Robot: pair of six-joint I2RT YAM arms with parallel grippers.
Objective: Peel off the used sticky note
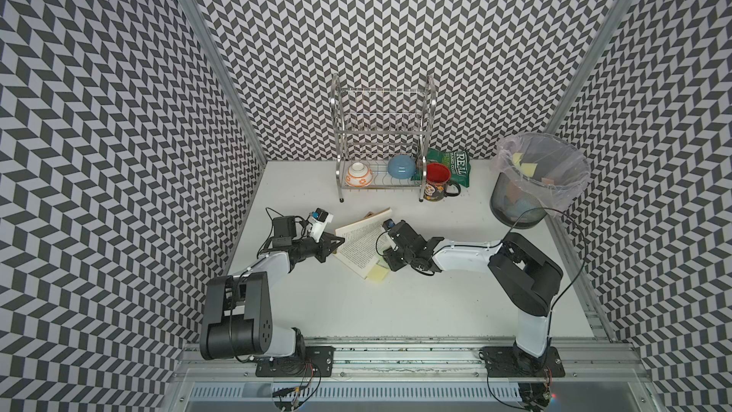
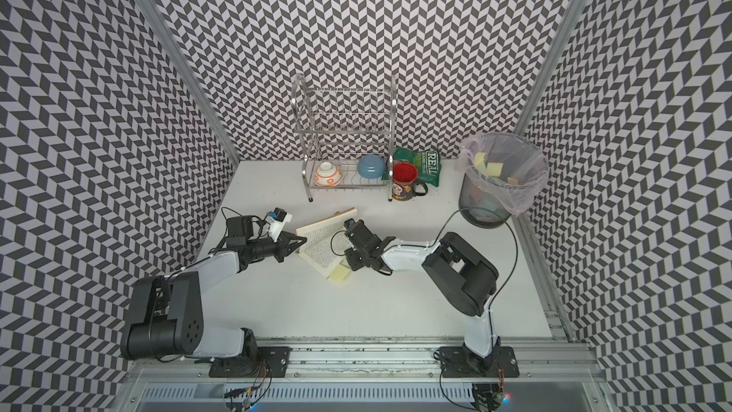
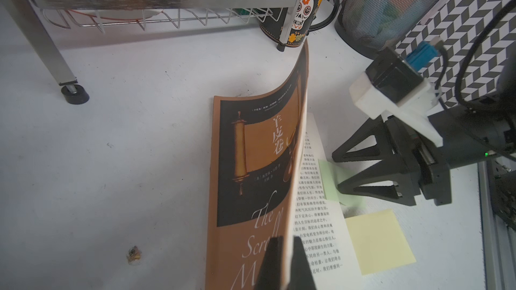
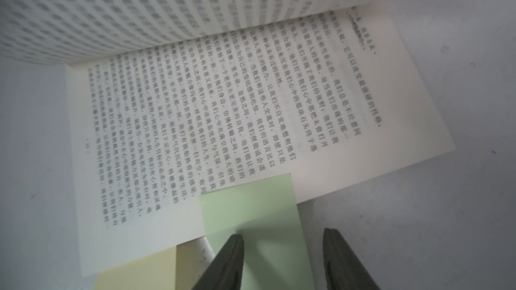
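An open book (image 4: 236, 102) lies on the table, its left half raised and curved, with brown cover (image 3: 247, 182) showing. My left gripper (image 1: 335, 242) is at that raised half; in the left wrist view its fingers are shut on or against the thin cover edge. A green sticky note (image 4: 247, 204) juts from the right page's edge, beside a yellow note (image 3: 379, 239). My right gripper is part open above the green note, one finger over it, the other by its edge.
A steel rack (image 1: 381, 131) with bowls stands behind the book, beside a mug (image 1: 437, 183) and green bag (image 1: 457, 164). The bin (image 2: 499, 202) at back right holds notes. The front table is clear.
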